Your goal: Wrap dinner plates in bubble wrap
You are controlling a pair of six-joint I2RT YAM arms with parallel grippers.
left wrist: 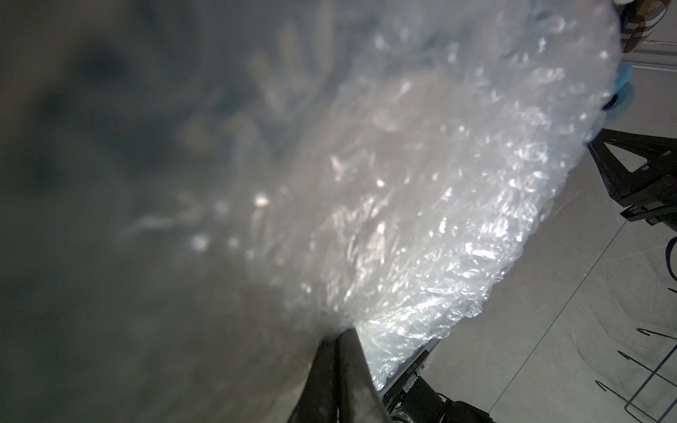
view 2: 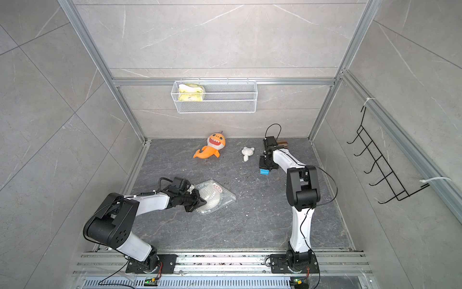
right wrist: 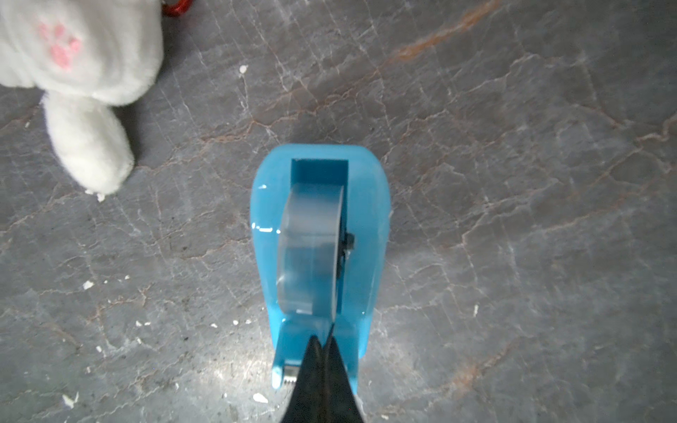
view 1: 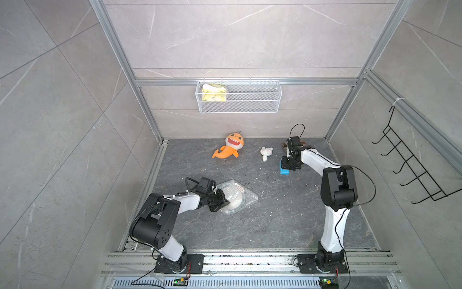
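A white plate lies inside clear bubble wrap [view 1: 246, 195] on the left half of the table. At the package's left side is my left gripper [view 1: 225, 204]; in the left wrist view its fingers [left wrist: 361, 380] are shut, and creases in the bubble wrap [left wrist: 451, 232] run together at their tips. That wrap fills most of the view and blurs the plate. Toward the back right, my right gripper is shut over the toothed end of a blue tape dispenser [right wrist: 377, 204]. Nothing shows between its fingers. A roll of clear tape [right wrist: 310, 246] sits in the dispenser.
An orange shark toy [view 1: 226, 147] and a white plush toy [view 1: 266, 153] lie at the back. On the back wall hangs a white wire basket [view 1: 238, 107] holding something yellow. A black hook rack [view 1: 409, 166] is on the right wall. The table's front middle is clear.
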